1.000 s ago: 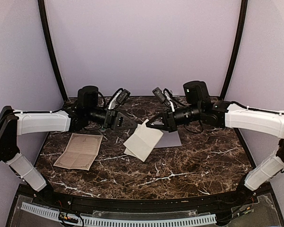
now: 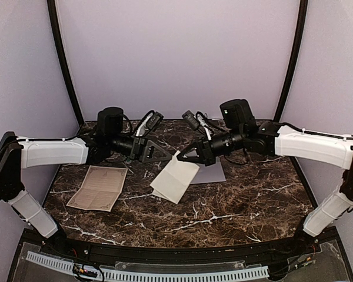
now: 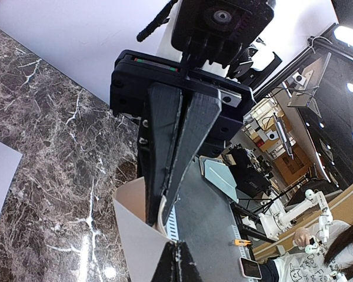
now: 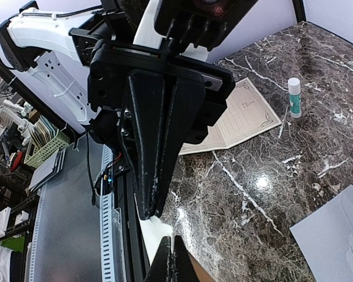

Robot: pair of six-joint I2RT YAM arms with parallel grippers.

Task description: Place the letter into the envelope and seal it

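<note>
A folded cream sheet (image 2: 177,179) hangs above the table by its top corner, with my right gripper (image 2: 179,155) shut on it. In the left wrist view, the sheet's edge curls between the right gripper's fingers (image 3: 182,135). My left gripper (image 2: 170,157) is shut just beside that corner, and nothing shows between its fingers in the right wrist view. Whether its tips touch the sheet, I cannot tell. A pale, flat, envelope-like piece (image 2: 212,173) lies on the table, partly behind the sheet. The printed letter page (image 2: 98,188) lies flat at the left.
A white-and-green glue stick (image 4: 295,97) stands upright on the marble table (image 2: 247,205) in the right wrist view. The table's front and right parts are clear. The two grippers are very close together over the middle.
My right gripper has shifted slightly left, towards the left gripper, and the hanging sheet has moved left with it. The left arm, letter page and pale piece have stayed put.
</note>
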